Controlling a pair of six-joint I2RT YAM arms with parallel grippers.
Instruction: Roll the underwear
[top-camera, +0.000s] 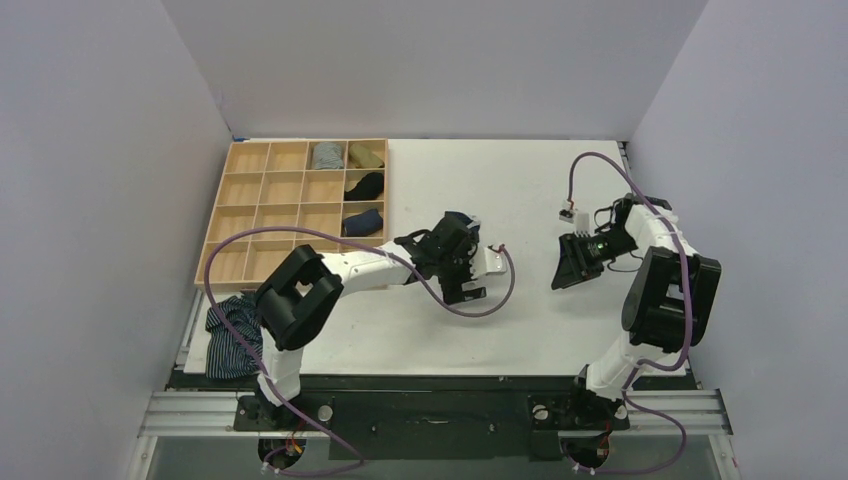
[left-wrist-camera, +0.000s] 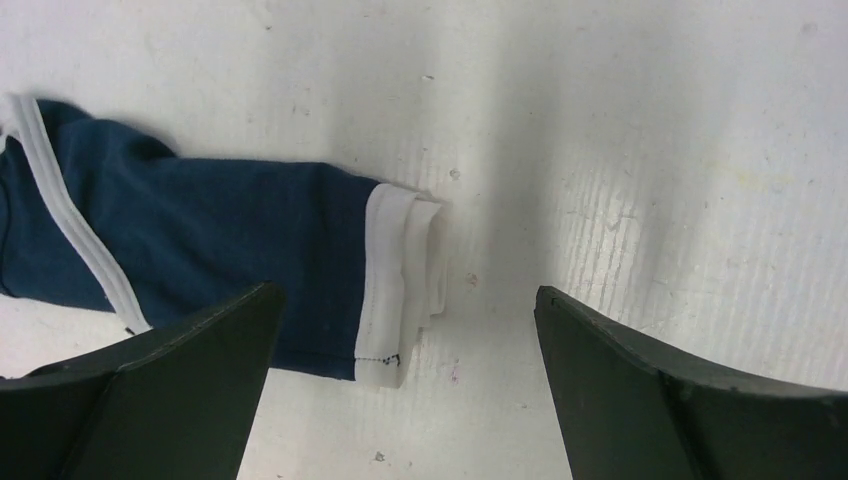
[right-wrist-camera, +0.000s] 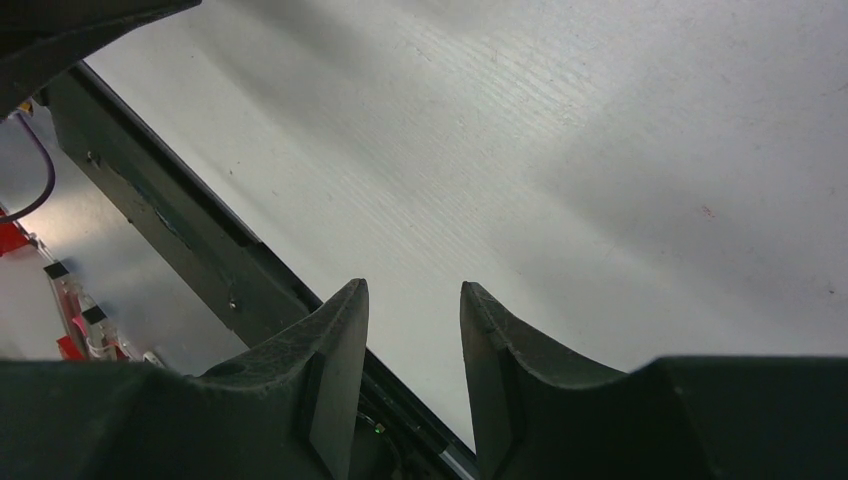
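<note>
Dark navy underwear with white bands (left-wrist-camera: 250, 225) lies folded into a long strip on the table, seen in the left wrist view. Its white-banded end lies between and beyond the fingertips of my left gripper, which stands open above it. From above, my left gripper (top-camera: 464, 292) and arm cover most of the cloth; only a dark bit of the underwear (top-camera: 468, 222) shows behind. Over bare table on the right, my right gripper holds nothing; its fingers are parted by a narrow gap.
A wooden compartment box (top-camera: 238, 190) with several rolled garments in its right columns stands at the back left. A striped dark cloth (top-camera: 230, 340) lies at the front left. The table (top-camera: 520, 200) is clear between the arms.
</note>
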